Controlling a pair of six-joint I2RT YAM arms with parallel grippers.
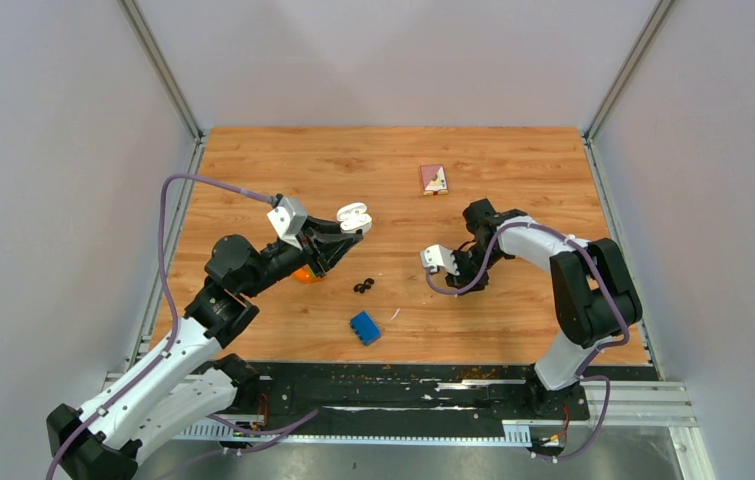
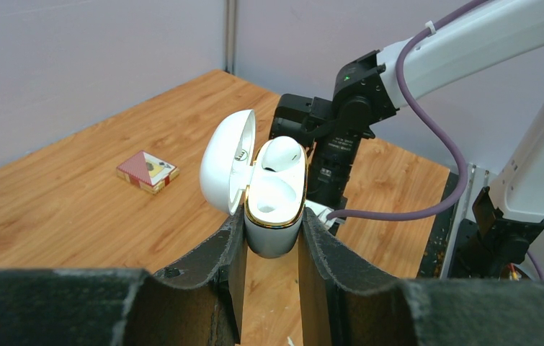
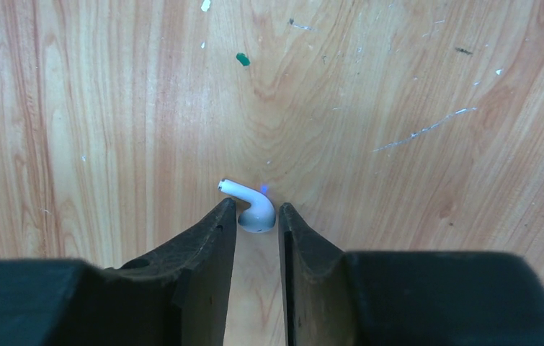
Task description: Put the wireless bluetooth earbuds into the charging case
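Note:
My left gripper is shut on the white charging case point(image 2: 272, 189), which is held in the air with its lid open and hollow wells facing up; the top view shows it point(image 1: 355, 220) left of centre over the table. One white earbud point(image 3: 254, 213) lies on the wood in the right wrist view, stem pointing up-left. The fingertips of my right gripper stand either side of its round head, part open and very close to it; whether they touch cannot be told.
A pink card box point(image 1: 433, 180) lies at the back, a blue brick point(image 1: 365, 327) at the front middle, several small dark pieces point(image 1: 363, 286) near the centre. An orange object point(image 1: 308, 275) is partly hidden under the left arm.

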